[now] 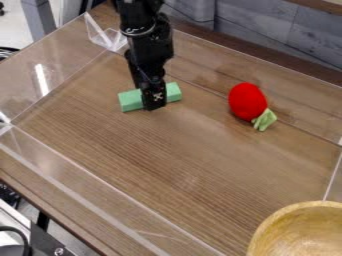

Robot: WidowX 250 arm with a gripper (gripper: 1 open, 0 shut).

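Note:
My black gripper (pixel 150 92) is lowered over a light green rectangular block (pixel 131 101) lying on the wooden table (pixel 160 170). Its fingers are down at the block's middle; whether they have closed on it cannot be told.
A red object with a green leafy end (pixel 247 103) lies to the right. A yellow bowl (pixel 297 234) fills the bottom right corner. The front and middle of the table are otherwise clear. A grey wall runs along the back right.

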